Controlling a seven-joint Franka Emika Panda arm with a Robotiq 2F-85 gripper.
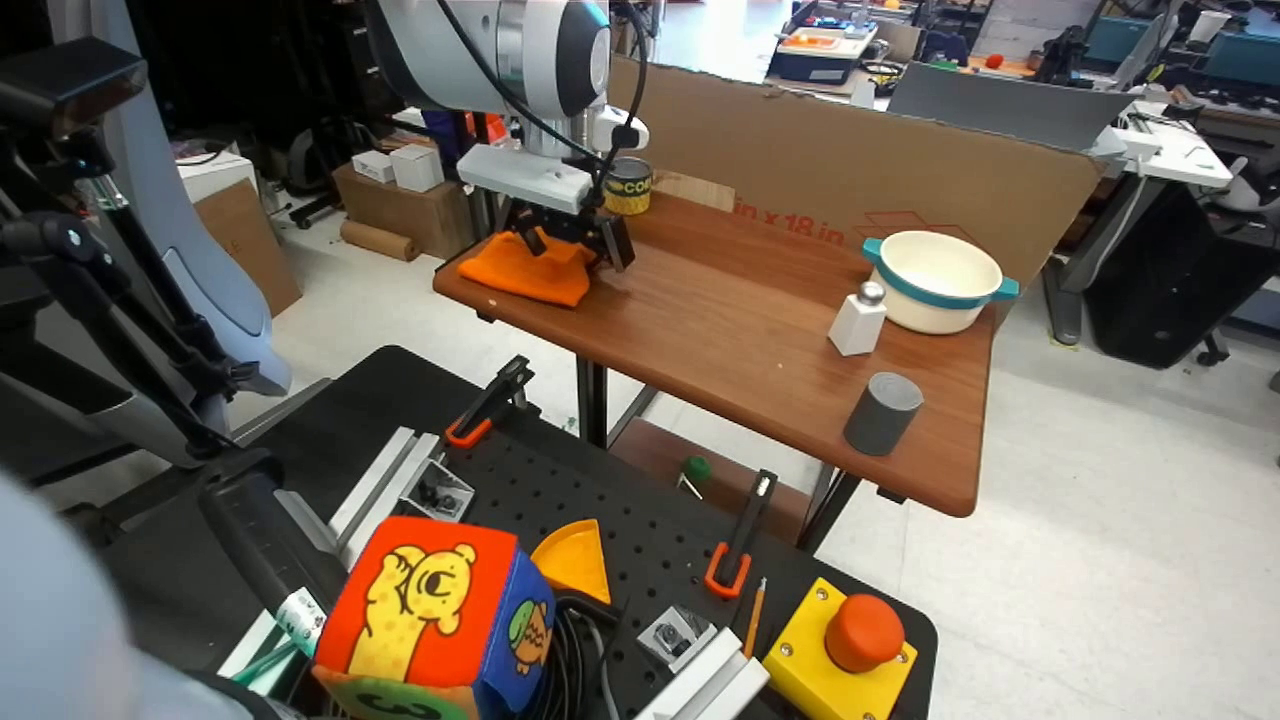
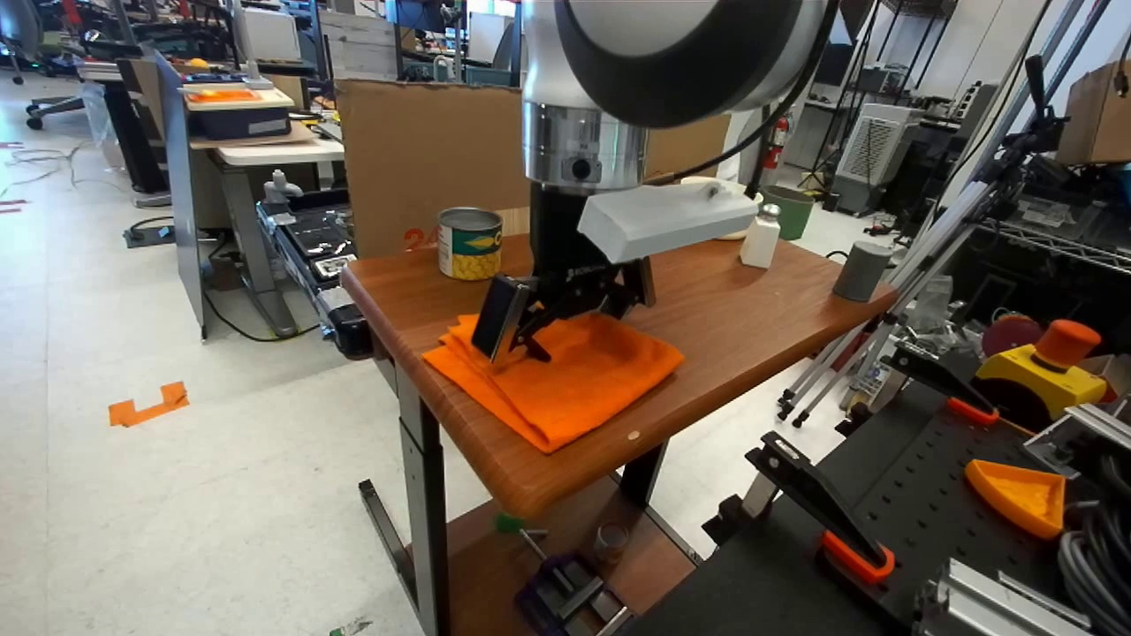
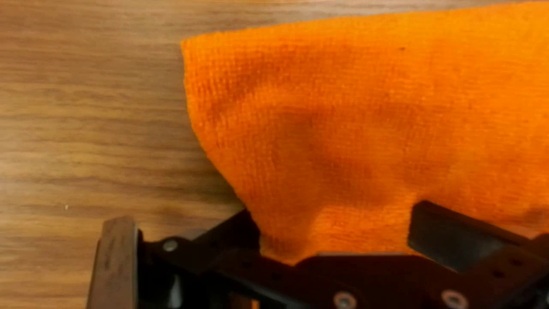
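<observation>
An orange cloth lies folded at the left end of the brown table, with some wrinkles. My gripper is down at the cloth, its fingers spread wide. In exterior view 2, one fingertip stands over the cloth's left part, and the cloth spreads out in front of the gripper. Seen from the wrist, the cloth runs under the hand and between the dark finger parts; a corner lies at upper left. Whether the fingertips press on the cloth is hard to tell.
A yellow-labelled can stands behind the gripper. Toward the table's other end are a white shaker, a grey cylinder and a cream pot with teal handles. The table's middle is bare. Cardboard stands along the back.
</observation>
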